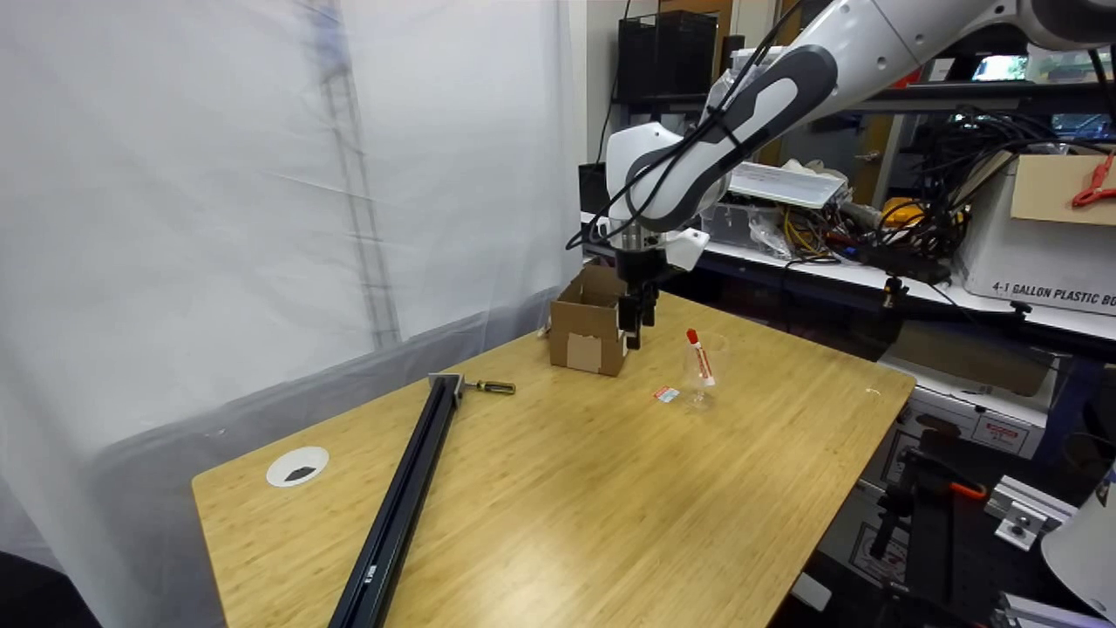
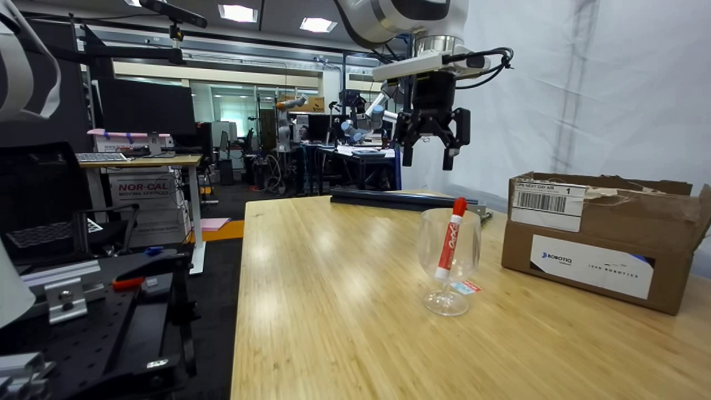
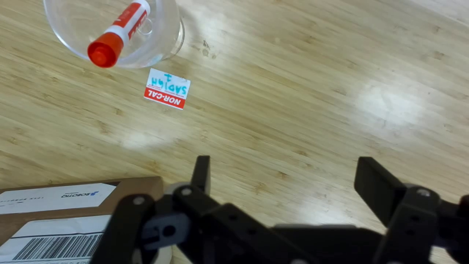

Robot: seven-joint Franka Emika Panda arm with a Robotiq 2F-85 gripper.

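My gripper (image 2: 428,162) hangs above the table with its fingers spread wide, open and empty. In the wrist view bare wood shows between the black fingertips. A red-capped marker (image 2: 451,242) leans cap-up inside a clear stemmed glass (image 2: 468,248), which stands upright on the table. From the wrist, the marker (image 3: 125,26) and glass (image 3: 169,33) appear at the upper left, apart from the fingers. An open cardboard box (image 2: 520,243) rests near the glass; part of it (image 3: 145,187) shows at the wrist view's lower left.
A small red and white label (image 3: 167,88) lies flat beside the glass. Along the table are a long black rail (image 1: 413,481) and a screwdriver (image 1: 493,387). A white round disc (image 1: 297,466) sits at one corner. Much of the wooden table (image 1: 607,492) is clear.
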